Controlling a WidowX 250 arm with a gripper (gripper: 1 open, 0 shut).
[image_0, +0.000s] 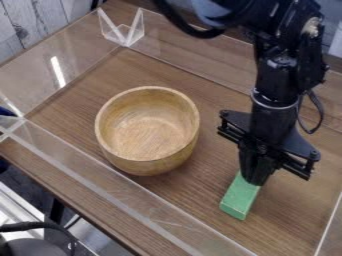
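A green rectangular block (241, 200) lies on the wooden tabletop (107, 190) at the lower right of the camera view. The black gripper (262, 163) hangs just above the block, covering part of the area round its upper end. Whether its fingers are open or closed on anything is hard to tell.
A round wooden bowl (147, 128) stands left of the gripper and block. A clear plastic object (123, 28) is at the back left. The table between bowl and back edge is clear.
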